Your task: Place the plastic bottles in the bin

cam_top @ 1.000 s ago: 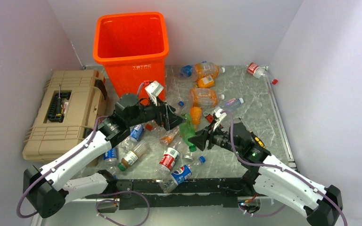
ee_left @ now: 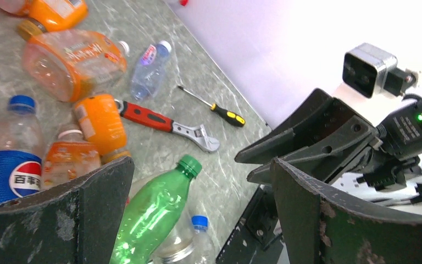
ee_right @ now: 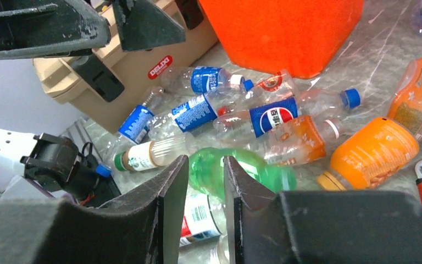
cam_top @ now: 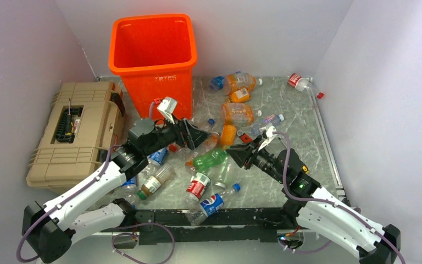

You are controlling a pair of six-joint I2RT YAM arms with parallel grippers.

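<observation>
The green bottle [cam_top: 210, 159] is across the other bottles in the middle of the table, its cap pointing to the right gripper; whether it rests or is dropping I cannot tell. My right gripper has its fingers a little apart, and the green bottle shows beyond their tips, not between them. My left gripper stands wide open above the pile, holding nothing. Behind it is the orange bin [cam_top: 153, 71]. A Pepsi bottle [cam_top: 211, 204], a red-labelled bottle [cam_top: 198, 186] and an orange bottle [ee_left: 104, 124] lie near the green one.
A tan case [cam_top: 77, 137] borders the left side. On the table lie a red wrench [ee_left: 148, 118] and a screwdriver [ee_left: 214, 107]. One bottle [cam_top: 299, 82] rests by the right wall. The table's right half is mostly clear.
The green bottle was at the right gripper's fingertips, pointing toward the front; now it has turned sideways and sits left of them. The left gripper has shifted slightly left.
</observation>
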